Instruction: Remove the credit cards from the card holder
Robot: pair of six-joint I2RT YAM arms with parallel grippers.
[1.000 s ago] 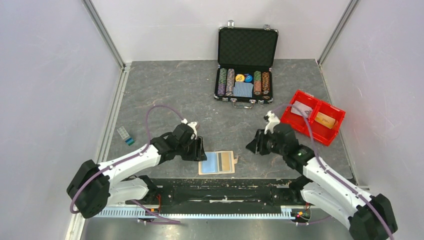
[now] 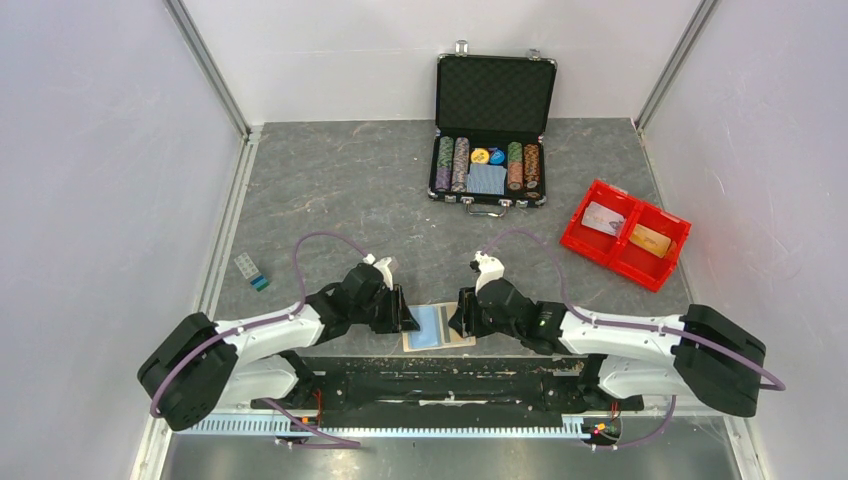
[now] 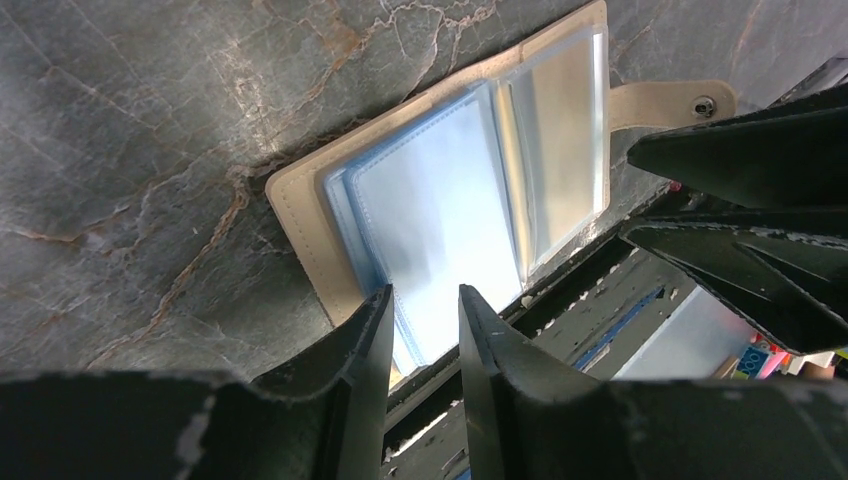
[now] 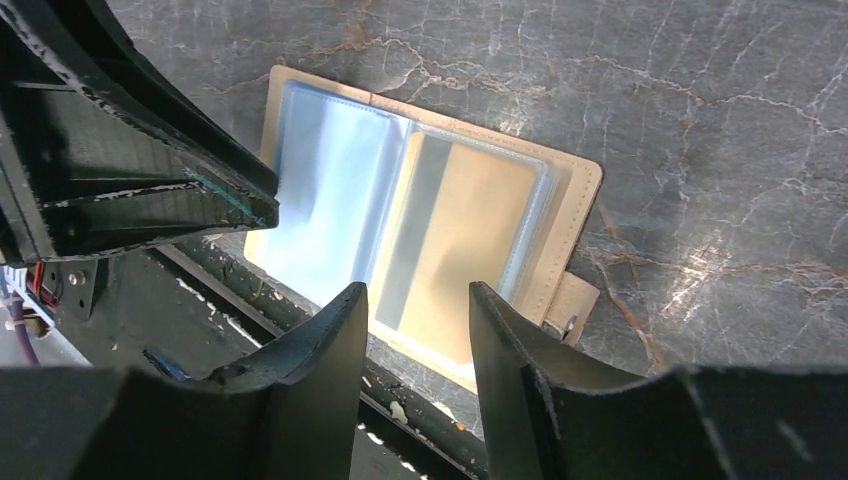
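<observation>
An opened card holder [image 2: 431,348] lies flat near the table's front edge, between my two grippers. Blue card sleeves [image 3: 440,210] cover its left half, and clear sleeves over a tan backing [image 4: 470,250] cover its right half. At the blue side, my left gripper is part open, its fingertips over the lower edge of the sleeves; whether they touch is unclear. My right gripper stands open over the clear sleeves with nothing held between its fingers. A strap with a metal snap [image 3: 690,104] sticks out from the holder's right side.
A red two-part tray [image 2: 612,262] at the right holds a white card [image 2: 603,219] and an orange-yellow card [image 2: 650,240]. An open chip case [image 2: 487,200] stands at the back. A small grey-blue object [image 2: 251,271] lies at the left. The table's middle is clear.
My right arm has swung left and down from beside the red tray to the holder's right half. The holder has shifted slightly right, and the left gripper has moved a little lower and rightward.
</observation>
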